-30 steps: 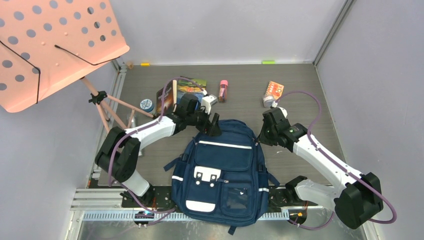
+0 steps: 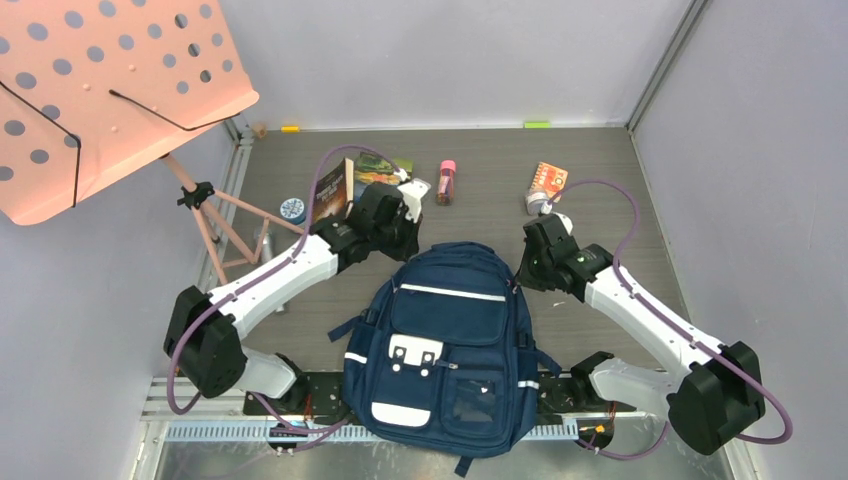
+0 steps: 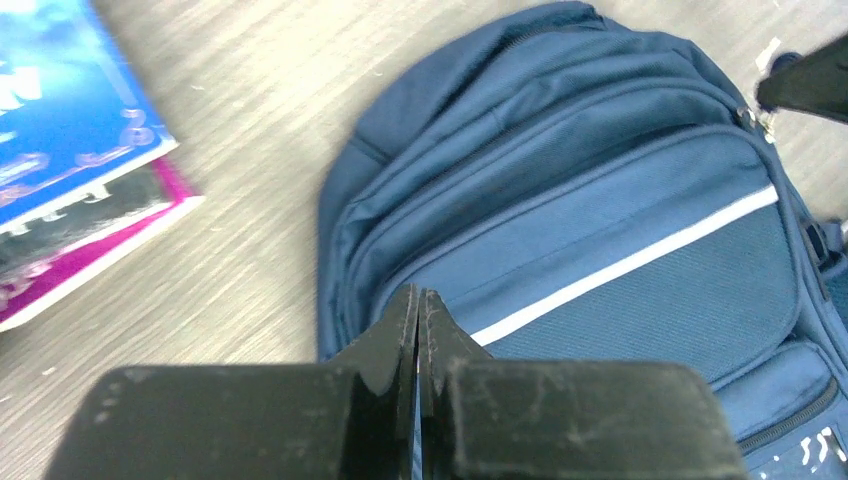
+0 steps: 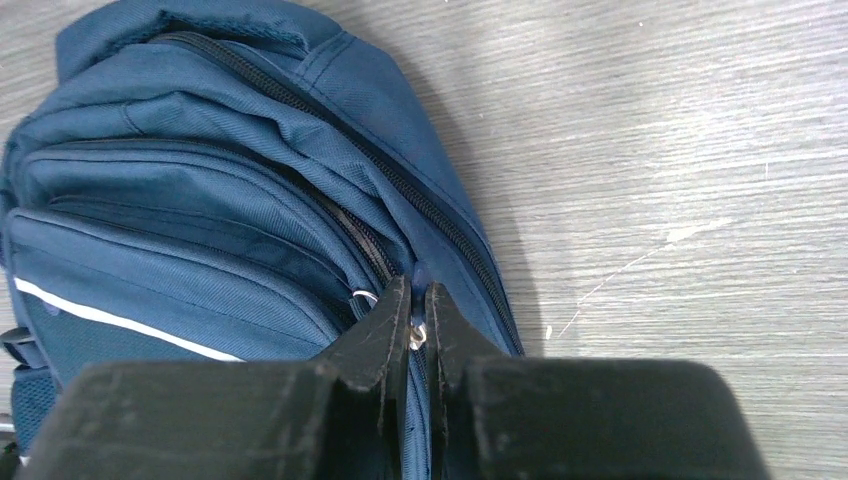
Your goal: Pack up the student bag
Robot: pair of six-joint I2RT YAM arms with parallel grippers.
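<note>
A navy backpack [image 2: 450, 330] lies front side up at the table's near edge, its top pointing away from me. In the left wrist view my left gripper is shut, nothing between its fingers, above the bag's upper left corner. The top edge of the opening [image 3: 520, 140] runs outside those fingers. On the bag's upper right side my right gripper is shut on a small blue zipper pull [image 4: 420, 272]; a metal ring shows just below it. The zipper track [image 4: 360, 235] curves leftward from there, and the main compartment looks slack.
Behind the left arm lie books [image 2: 330, 190], with a round blue-lidded tin [image 2: 292, 210] beside them. A pink-capped bottle [image 2: 446, 183] and an orange notebook [image 2: 549, 178] sit farther back. A pink perforated stand [image 2: 120, 100] overhangs the left. Table right of the bag is clear.
My left gripper has gone from open over the bag's top to shut and a little farther left. Its fingers missed the top edge of the bag's opening near the upper left corner and closed on nothing. The right gripper stays nearly still.
</note>
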